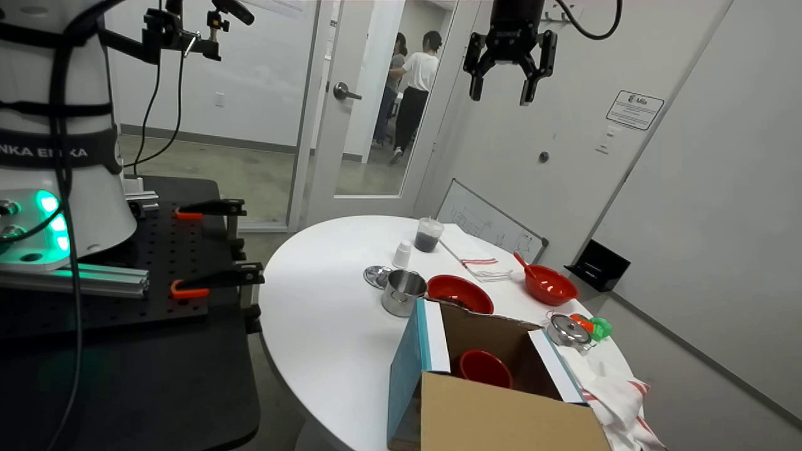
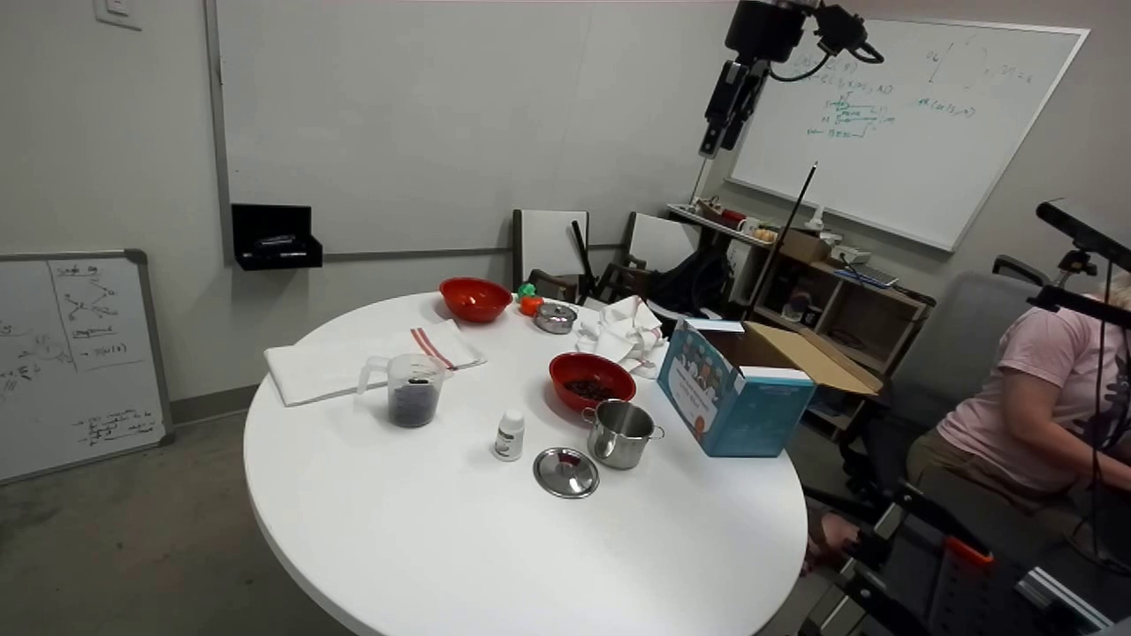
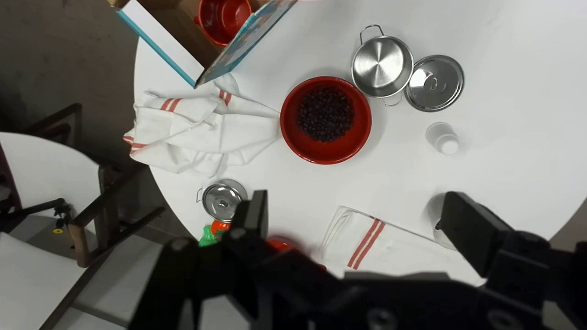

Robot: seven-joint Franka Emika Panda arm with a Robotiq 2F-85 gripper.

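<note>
High above the round white table (image 2: 350,509), my gripper (image 1: 502,94) stands open, its fingers wide apart and nothing between them. On the table a red bowl (image 3: 357,129) holds dark beans. Close by it are an uncovered steel pot (image 3: 382,66), a steel lid (image 3: 435,82) lying flat, and a white bottle (image 3: 441,137). A clear measuring cup (image 2: 413,392) with dark contents stands beside a folded striped towel (image 3: 396,247). At the far side sits a second red bowl (image 2: 474,300), mostly hidden behind my gripper in the wrist view.
An open blue cardboard box (image 2: 758,413) with a red cup (image 1: 485,368) inside stands at one edge. Next to it lies a crumpled towel (image 3: 203,132). A small lidded pot (image 2: 554,317) is near orange and green items (image 2: 529,303). The table's front stretch is clear.
</note>
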